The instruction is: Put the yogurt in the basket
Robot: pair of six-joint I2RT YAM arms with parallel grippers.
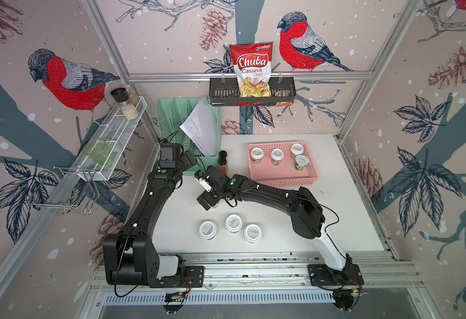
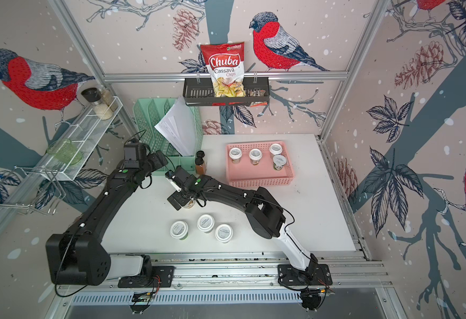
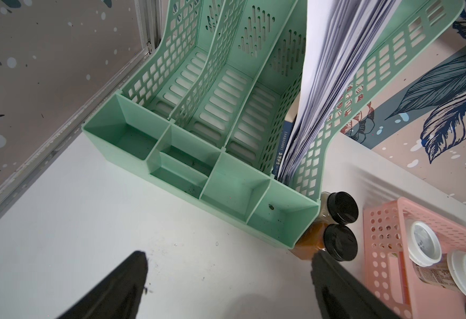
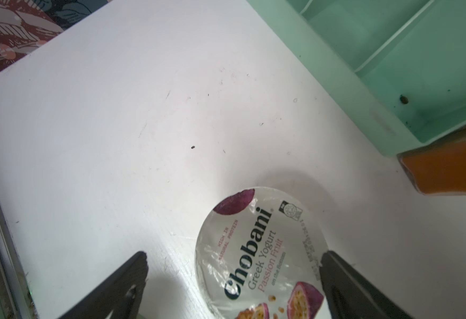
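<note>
A Chobani Greek yogurt cup (image 4: 259, 244) stands on the table between the fingertips of my open right gripper, its lid seen from above; in both top views that gripper largely hides it. The pink basket (image 1: 281, 178) at the back right holds several white-lidded cups (image 1: 276, 155). My left gripper hangs over the table's left side, facing the green organizer, with nothing between its spread fingers. Several more white-lidded cups (image 2: 205, 222) stand at the front centre.
The green organizer (image 3: 296, 223) with papers stands at the back left, two dark-capped spice jars (image 3: 339, 242) beside it. A wire shelf (image 1: 110, 154) runs along the left wall. The table's right side (image 1: 350, 212) is otherwise clear.
</note>
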